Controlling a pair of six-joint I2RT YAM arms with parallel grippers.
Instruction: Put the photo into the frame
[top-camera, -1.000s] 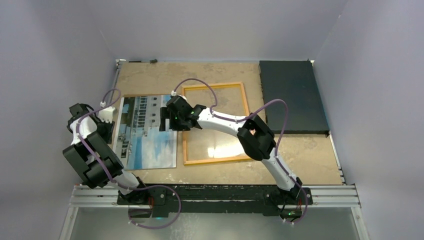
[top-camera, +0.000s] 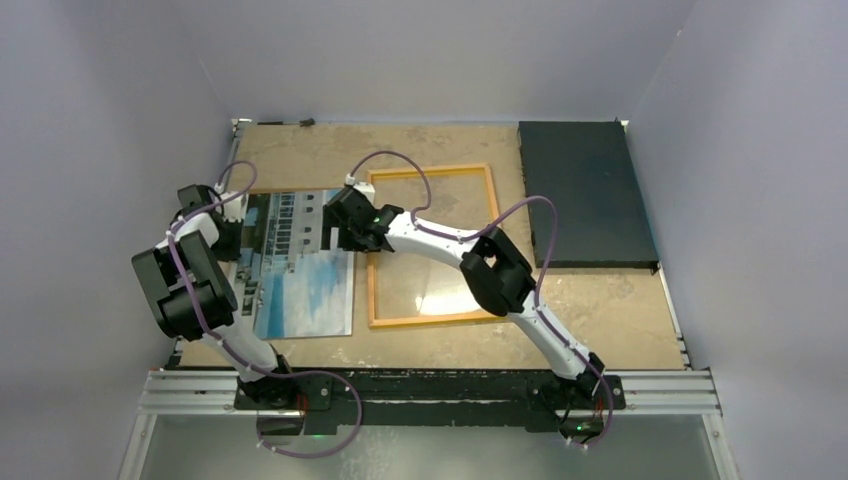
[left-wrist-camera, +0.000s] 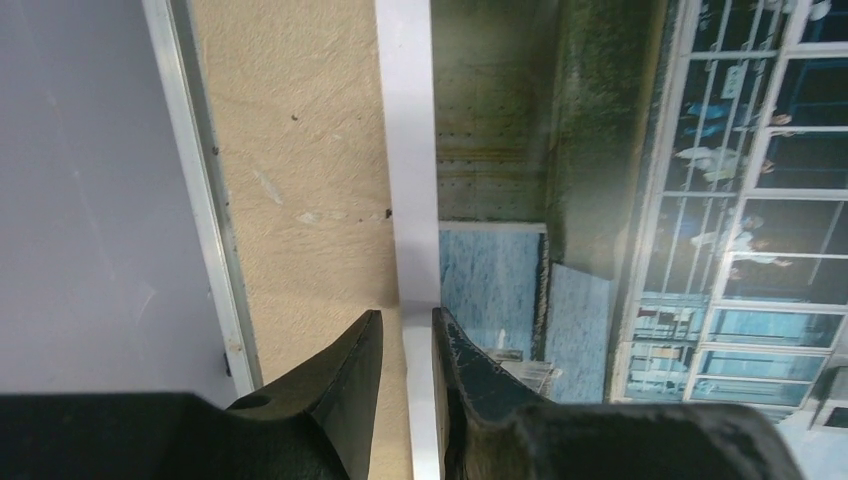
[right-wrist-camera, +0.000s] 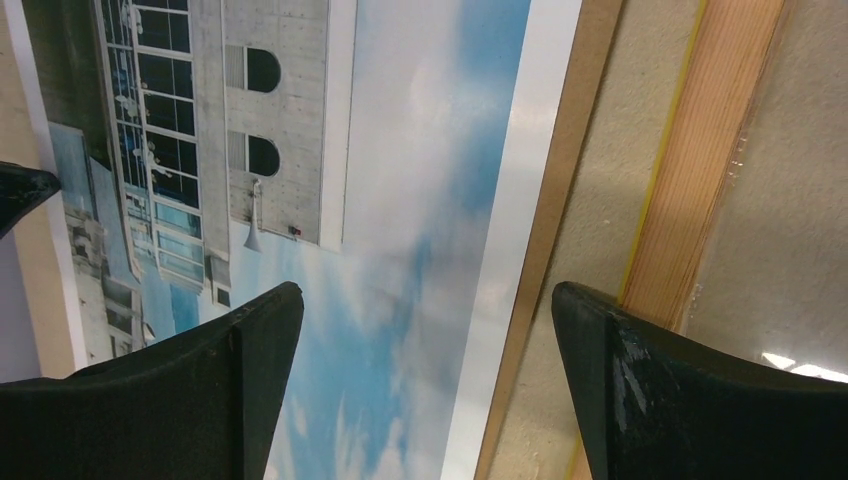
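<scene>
The photo (top-camera: 305, 295), a print with buildings and blue tones and a white border, lies flat at the left of the table. To its right is the wooden frame (top-camera: 430, 322), with a clear pane inside. At the photo's left edge, my left gripper is part open, its fingers on either side of the white border (left-wrist-camera: 408, 150) as seen in the left wrist view. My right gripper stands open over the photo's right edge; one finger is above the print, the other above the gap beside the frame. Nothing is gripped between the right fingers.
A dark flat panel (top-camera: 588, 195) lies at the right of the table. Walls rise at the left, back and right; the left one is close to my left arm. Bare table shows at the back and along the front right.
My left gripper has moved right and away from the front, from beside the table's left edge onto the photo's left border. The right arm has shifted only slightly; the frame has moved slightly right.
</scene>
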